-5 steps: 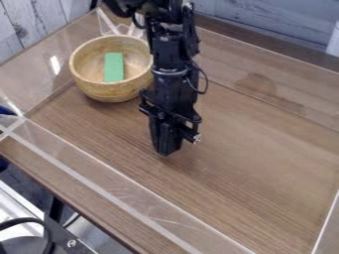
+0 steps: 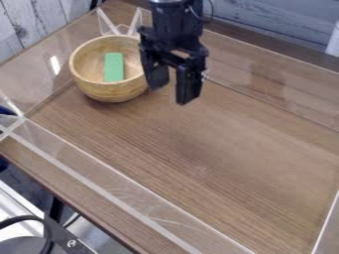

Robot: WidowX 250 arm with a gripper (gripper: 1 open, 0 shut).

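Note:
My black arm reaches down from the top centre, with the gripper point(image 2: 173, 77) held raised over the wooden table point(image 2: 199, 169), open, its dark fingers apart with nothing seen between them. To its left stands a round tan bowl point(image 2: 94, 89) with a green block point(image 2: 114, 65) inside.
A white wire-like object point(image 2: 119, 22) is behind the bowl at the top. A clear plastic rail runs along the table's left side, and black cables point(image 2: 40, 228) lie at the lower left. The middle and right of the table are clear.
My gripper has risen and drawn back toward the top of the view, away from the table's middle. The bowl and green block appear unmoved.

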